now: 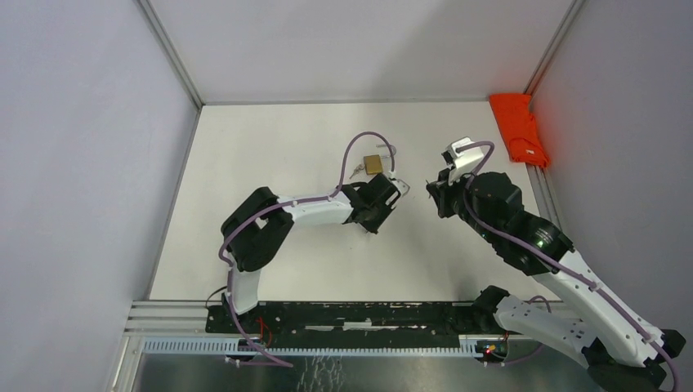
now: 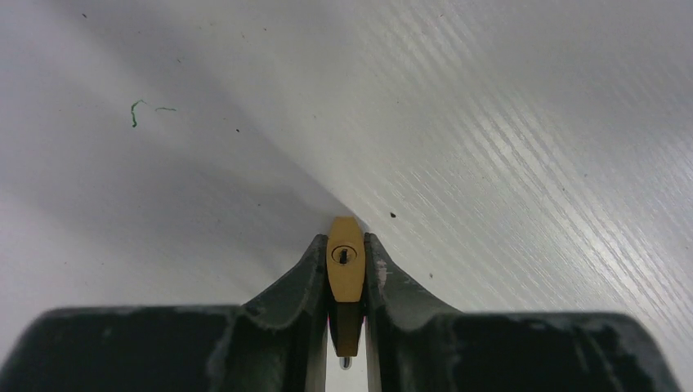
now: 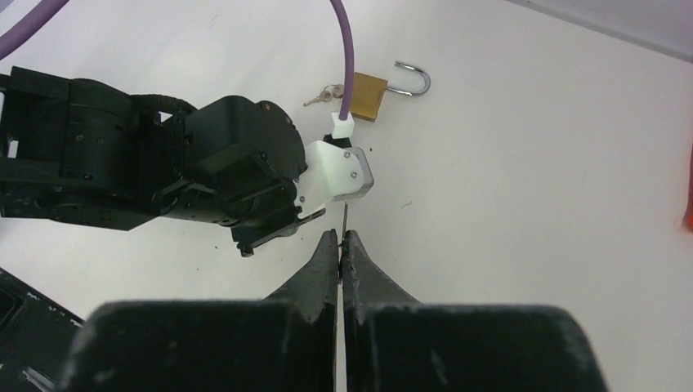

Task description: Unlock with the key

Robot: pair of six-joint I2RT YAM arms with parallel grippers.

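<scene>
Seen end-on in the left wrist view, a small brass padlock [image 2: 345,282] sits between the fingertips of my left gripper, which touch it on both sides. Its keyhole faces up toward the wrist camera. A bit of silver metal shows below the body; whether the shackle is open cannot be made out. In the top view this gripper [image 1: 375,229] hangs over the middle of the table, the padlock hidden. Farther right, my right gripper is shut on a thin key [image 3: 345,216], seen edge-on and pointing out past the tips. The two grippers are apart.
A second brass padlock [image 3: 369,96], shackle open, lies behind the left gripper with keys [image 3: 325,95] beside it. An orange cloth [image 1: 520,129] rests at the back right. Much of the white table [image 1: 270,155] is bare.
</scene>
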